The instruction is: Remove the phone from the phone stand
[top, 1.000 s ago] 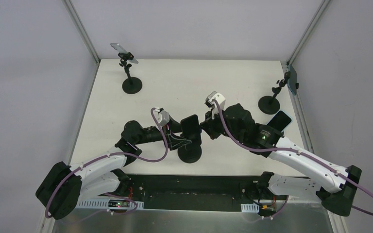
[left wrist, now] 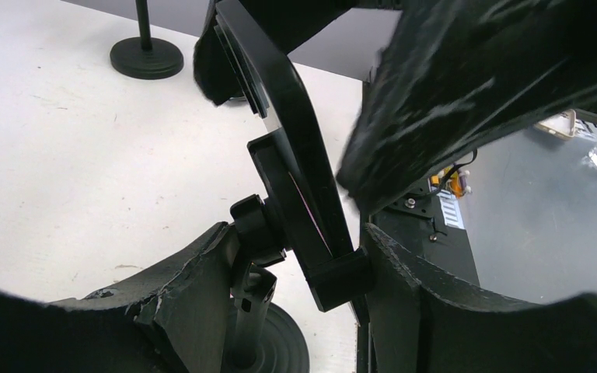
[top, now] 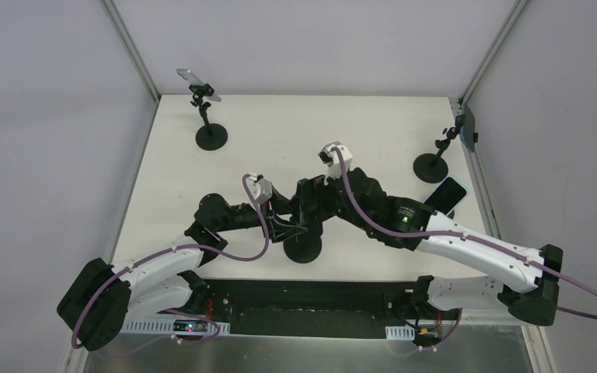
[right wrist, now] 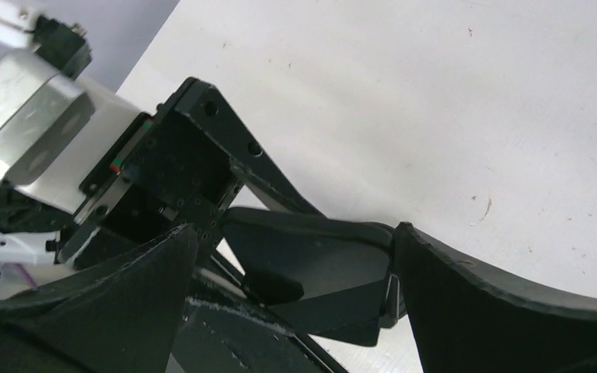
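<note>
A black phone stand on a round base [top: 302, 250] stands at the front middle of the table, its cradle and dark phone [left wrist: 299, 116] tilted above it. In the left wrist view my left gripper is shut on the stand's head. My right gripper [top: 315, 190] is open around the upper part of the cradle and phone; in the right wrist view its fingers stand either side of the dark piece [right wrist: 311, 268]. Whether it touches is unclear.
Other stands stand at the back left [top: 211, 138] and right [top: 430, 169]. A phone [top: 446, 194] is at the right side, partly behind the right arm. The table's back middle is clear.
My right gripper has moved left and up over the top of the cradle and phone, now covering much of it in the top view. My left gripper stays nearly still.
</note>
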